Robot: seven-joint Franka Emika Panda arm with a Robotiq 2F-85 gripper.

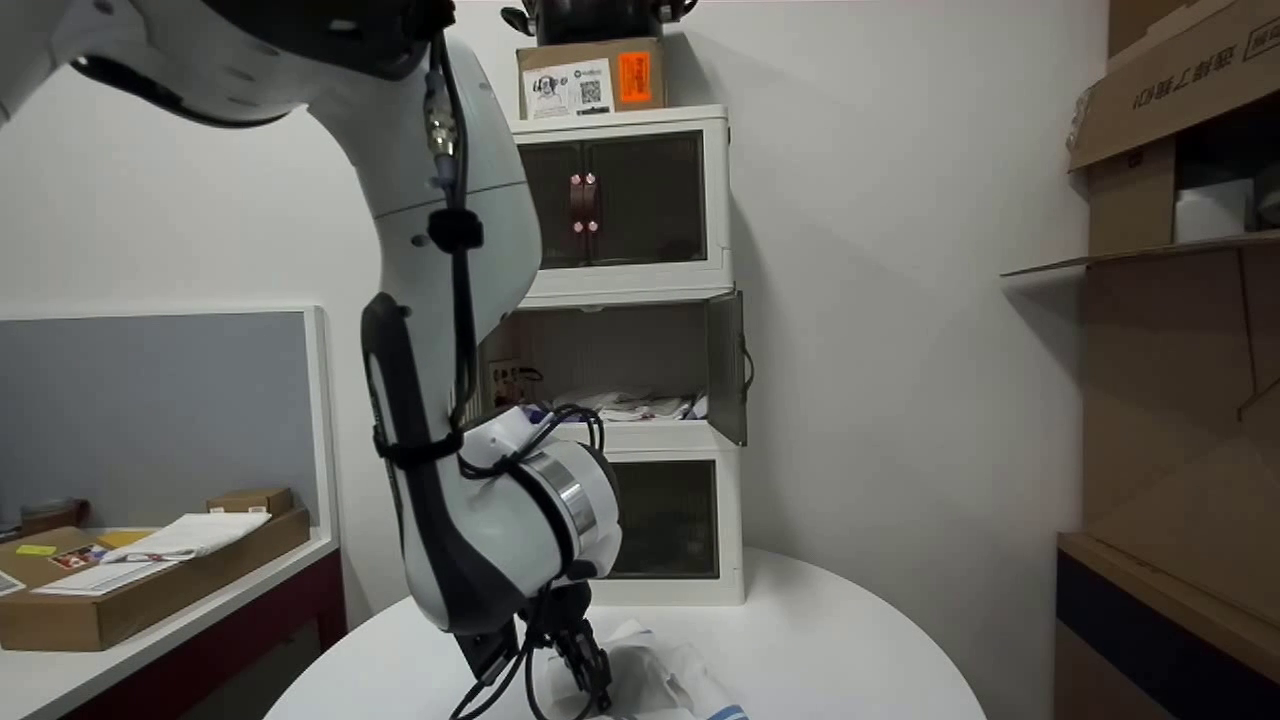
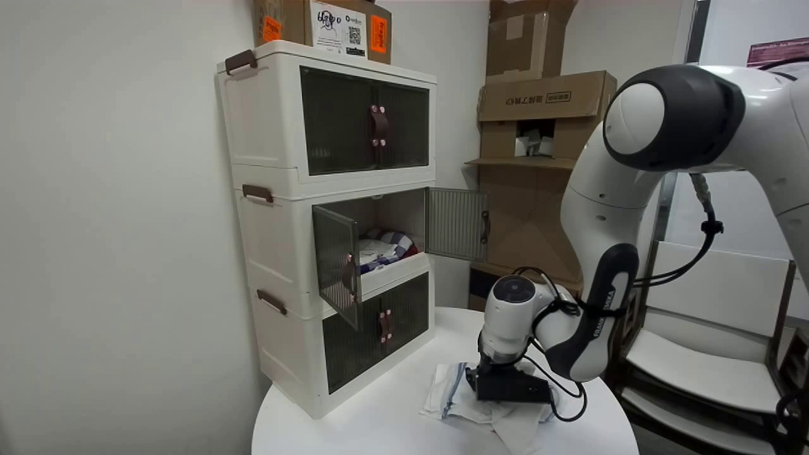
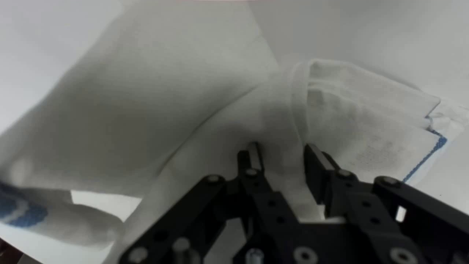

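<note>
A white cloth with blue stripes (image 3: 193,105) lies crumpled and folded on the white round table. In the wrist view my gripper is right over it, its two black fingers parted by a gap. A raised fold of the cloth shows between and beneath the fingertips; whether they touch it, I cannot tell. From the side, in exterior view 2, the black gripper body sits low against the cloth (image 2: 441,394) and hides part of it. Exterior view 1 shows the cloth (image 1: 660,672) beside the fingers.
A stacked white cabinet (image 2: 265,227) stands behind on the table, its middle compartment open with both doors swung out. Folded cloths (image 2: 383,250) lie inside that compartment. Cardboard boxes (image 1: 1188,396) rise at the right. Bare tabletop (image 1: 840,636) surrounds the cloth.
</note>
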